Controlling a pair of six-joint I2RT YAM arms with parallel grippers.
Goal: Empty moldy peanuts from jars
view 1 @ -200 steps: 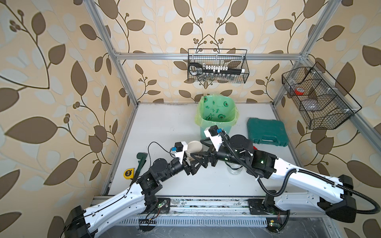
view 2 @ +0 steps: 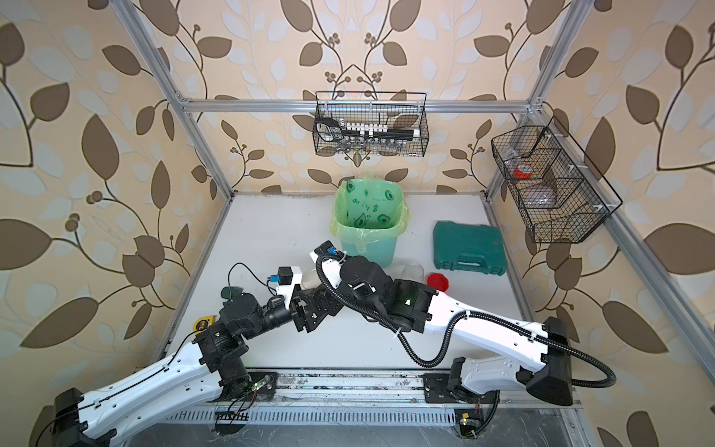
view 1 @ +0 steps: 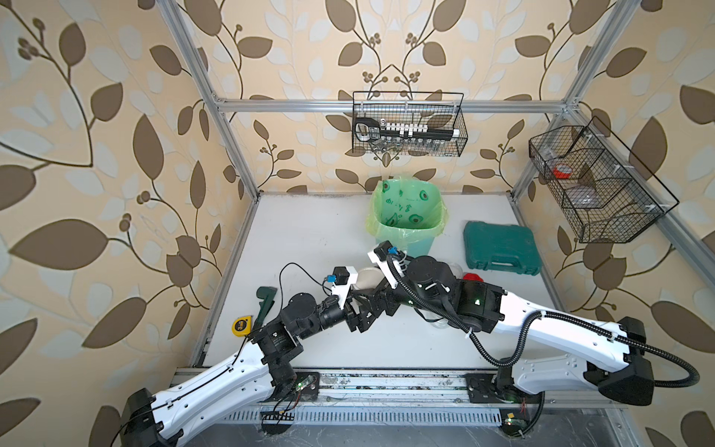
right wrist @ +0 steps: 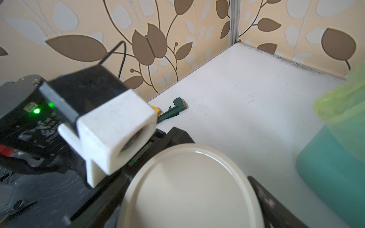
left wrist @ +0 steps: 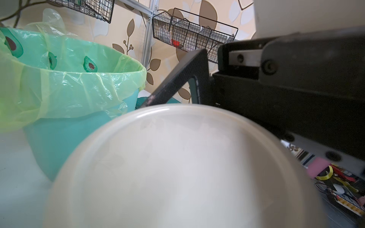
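The jar's pale cream lid (left wrist: 182,167) fills the lower middle of both wrist views; the jar body is mostly hidden. My right gripper is shut on the lid, a dark finger on either side. My left gripper (view 1: 357,305) is right beside it, low at the centre of the table; its fingertips are hidden in the top views and their state is hard to see. The green bin (view 1: 406,238) with a yellow-green liner stands just behind the grippers. A red lid (view 2: 437,281) and a clear jar (view 2: 412,270) sit right of them, partly hidden.
A dark green case (view 1: 501,246) lies at the back right. A tape measure (view 1: 242,325) and a dark green tool (view 1: 264,298) are at the left. Wire baskets (view 1: 409,126) hang on the walls. The back-left table is clear.
Since a second ago my right arm has moved left, closer over the cream lid and my left gripper. My left gripper has barely shifted.
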